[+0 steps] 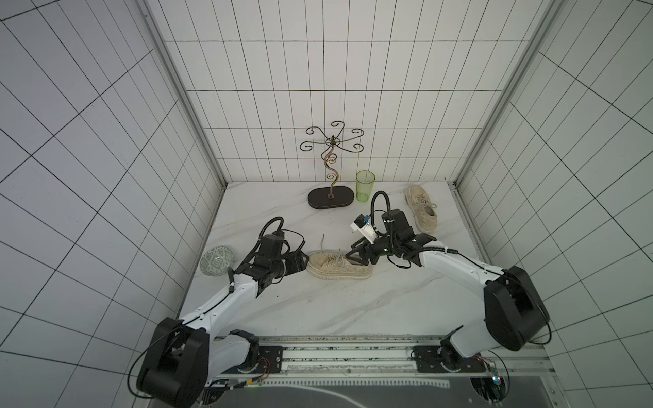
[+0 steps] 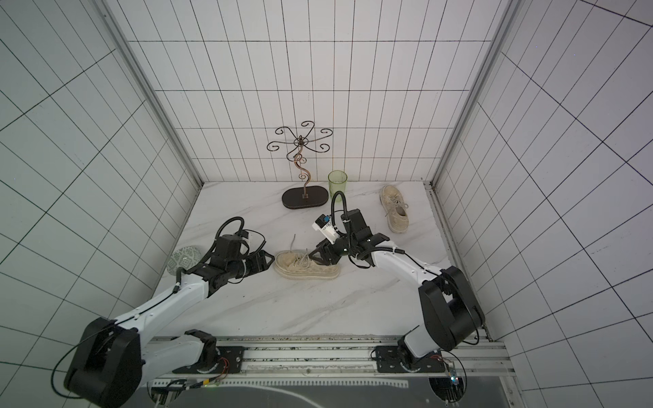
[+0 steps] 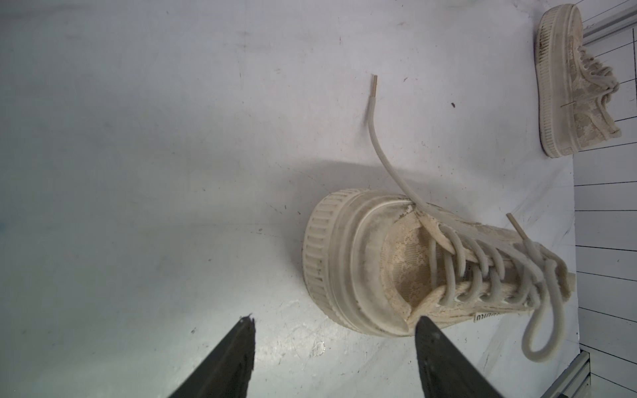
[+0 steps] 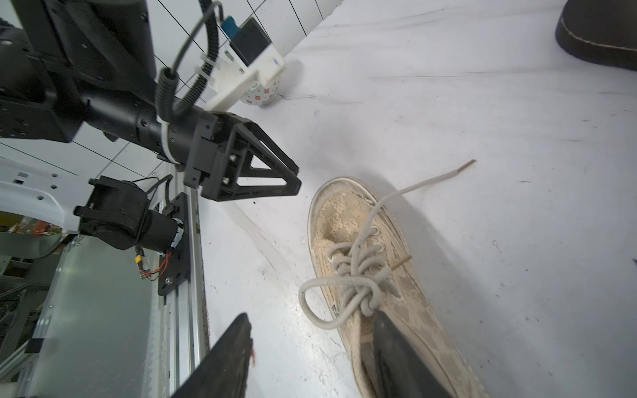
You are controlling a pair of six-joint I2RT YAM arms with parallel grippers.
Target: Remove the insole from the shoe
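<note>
A beige lace-up shoe (image 1: 338,266) lies on its sole in the middle of the white table, toe to the left. In the left wrist view its toe (image 3: 355,265) points at the camera, just beyond the fingers of my open left gripper. Nothing is between those fingers. Over the heel end hovers my right gripper, its fingers part open. One right finger (image 4: 398,361) overlaps the shoe's opening in the right wrist view; the other is outside, past the near side. No insole can be made out.
Behind stand a scrolled metal stand on a dark base (image 1: 330,198) and a green glass (image 1: 365,185). A second shoe (image 1: 421,208) lies at the back right, and a patterned bowl (image 1: 217,260) is at the left. The table's front is clear.
</note>
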